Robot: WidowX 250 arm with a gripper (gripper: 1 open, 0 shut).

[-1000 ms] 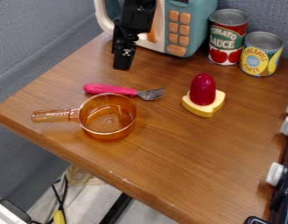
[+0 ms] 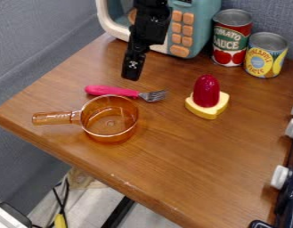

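Observation:
My black gripper [image 2: 133, 67] hangs over the back left of the wooden table, in front of a toy microwave [image 2: 183, 31]; whether its fingers are open is hard to tell. In front of it lie a pink-handled fork [image 2: 110, 90] and an amber pot [image 2: 108, 132] with its handle to the left. To the right, a red oblong object [image 2: 206, 89] stands on a yellow piece [image 2: 209, 109].
Two cans, a red one [image 2: 231, 40] and a yellow one [image 2: 265, 57], stand at the back right. A dark appliance with white knobs [image 2: 283, 200] lines the right edge. The table's front middle is clear.
My gripper has moved slightly to the right from where it was a second ago. The objects on the table have not moved.

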